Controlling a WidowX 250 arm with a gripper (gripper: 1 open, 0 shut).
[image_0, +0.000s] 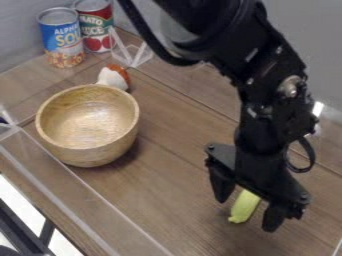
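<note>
My black gripper (247, 204) is low over the table at the right, its fingers apart on either side of a pale yellow-green handled utensil (242, 208). Only part of the handle shows between them; the rest is hidden behind the gripper and arm. Whether the fingers touch the handle I cannot tell.
A wooden bowl (88, 127) stands at the left. Behind it are a small white and orange object (114, 77), a soup can (63, 38) and a tomato can (95, 24) by the wall. The wooden table (154, 200) is clear in the middle and front.
</note>
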